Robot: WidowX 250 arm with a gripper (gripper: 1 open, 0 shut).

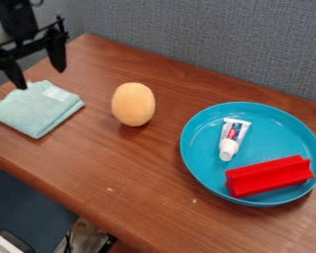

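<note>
My gripper (40, 77) is at the upper left, open, with nothing between its fingers, above a folded light-blue cloth (37, 111) on the wooden table. An orange ball (133, 105) stands near the middle. On the right a blue plate (200, 143) holds a white toothpaste tube (232, 138) and a red block-like object (269, 176).
The wooden table (134, 188) has free room at the front middle and at the back. A grey padded wall (213, 40) runs along the back. The table's left front edge drops to the floor.
</note>
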